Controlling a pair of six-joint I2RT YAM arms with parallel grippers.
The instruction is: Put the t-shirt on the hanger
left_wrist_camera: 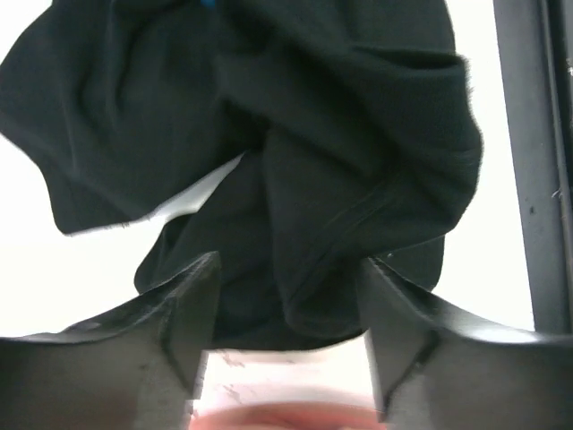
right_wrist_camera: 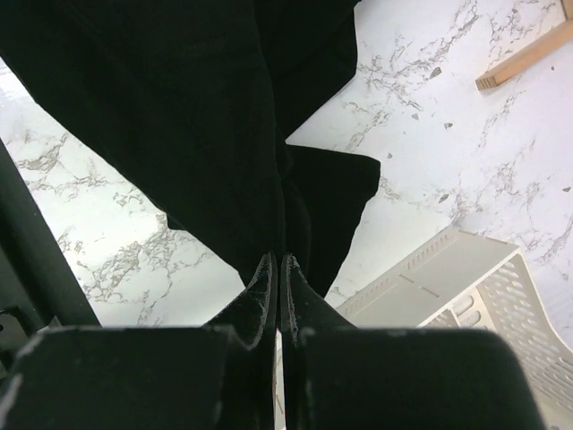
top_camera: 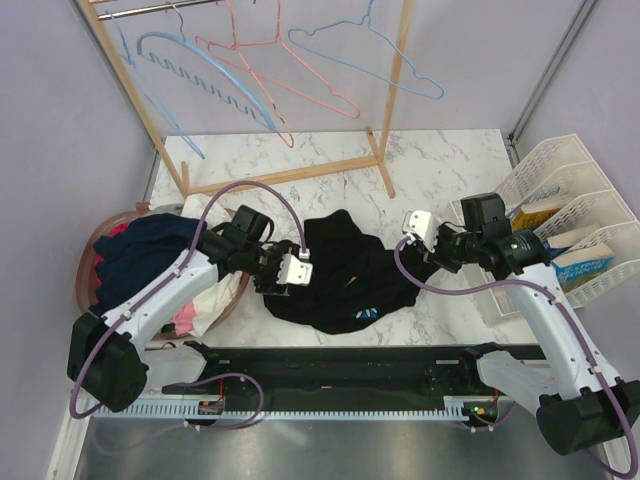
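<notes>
The black t-shirt [top_camera: 340, 290] lies crumpled on the marble table, a bit of its blue print showing. My left gripper is over its left part, fingers apart and blurred, with fabric visible between and below them. My right gripper is shut at the shirt's right end; the fabric runs to its fingertips, though whether it is pinched is hard to tell. Blue hangers [top_camera: 365, 71] and pink hangers [top_camera: 300, 85] hang from the wooden rack above.
A basket of clothes [top_camera: 125, 270] stands at the left, white bins [top_camera: 595, 210] with boxes at the right. Bare marble [top_camera: 450, 160] shows at the back and right. The rack's base [top_camera: 280, 176] crosses behind the shirt.
</notes>
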